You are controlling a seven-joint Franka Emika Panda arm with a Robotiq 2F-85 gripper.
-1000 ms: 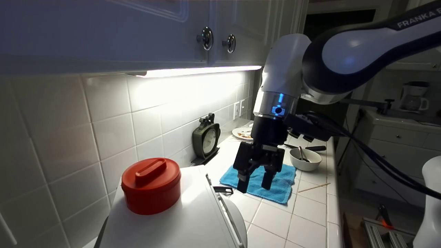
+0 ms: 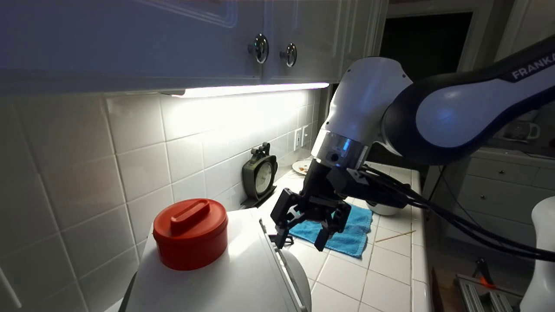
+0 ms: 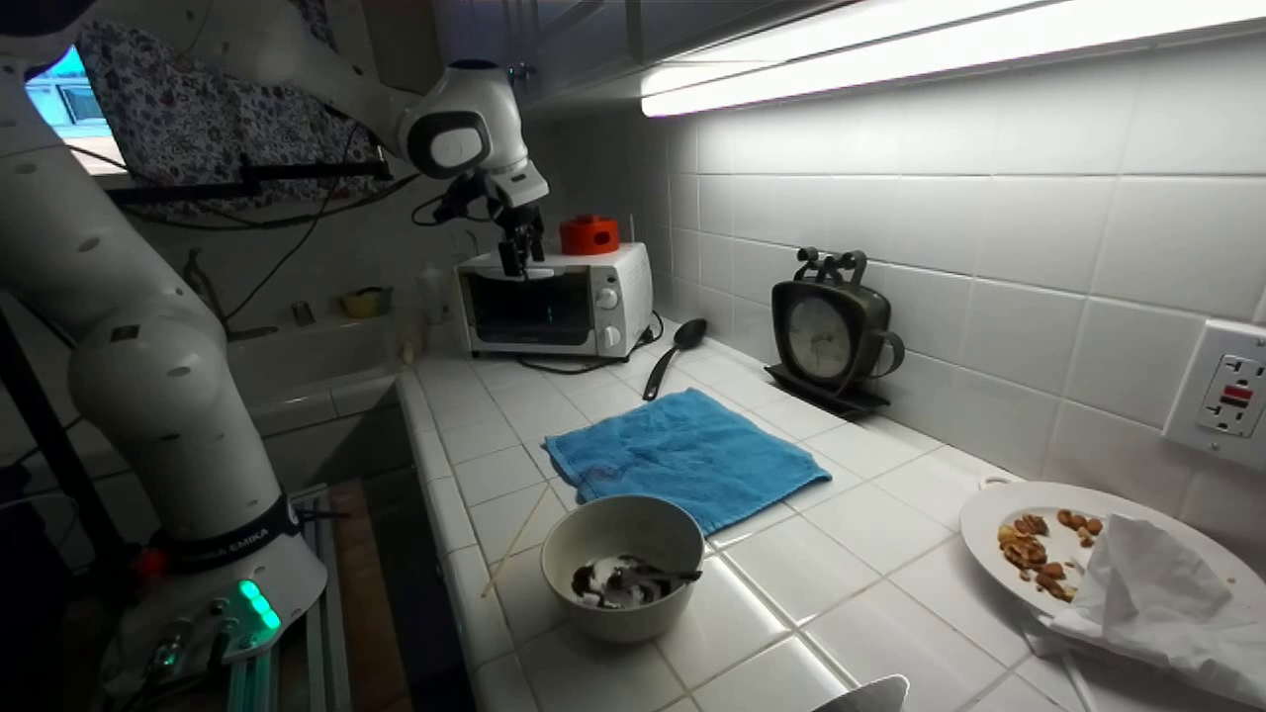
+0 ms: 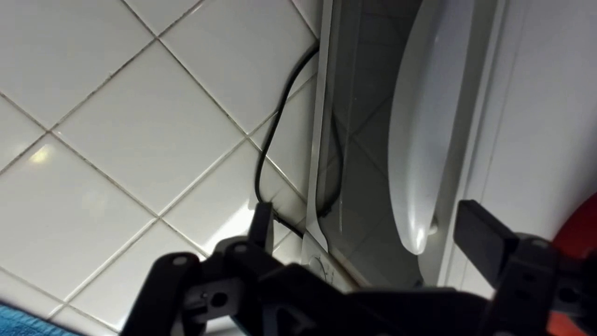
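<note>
My gripper (image 2: 301,244) is open, its two fingers spread with nothing between them. It hangs by the front of the white toaster oven (image 3: 623,303). In the wrist view the oven's pale door handle (image 4: 428,129) lies ahead of the gap between the fingers, and the glass door (image 4: 364,185) looks closed or nearly so; I cannot tell which. I see no clear contact between fingers and handle. On the oven's top sits a round red lidded container (image 2: 191,236), partly visible at the right edge of the wrist view.
A blue towel (image 3: 688,457) lies on the tiled counter, with a black spoon (image 3: 674,356) behind it. Nearer stand a bowl (image 3: 623,564) and a plate (image 3: 991,510) with nuts. A dark clock (image 3: 825,326) stands by the wall. Cabinets overhang the counter.
In exterior view 1 the gripper has moved left and a little lower, closer to the oven's front, and has tilted. Its fingers are still wide apart. Oven and red container have stayed put.
</note>
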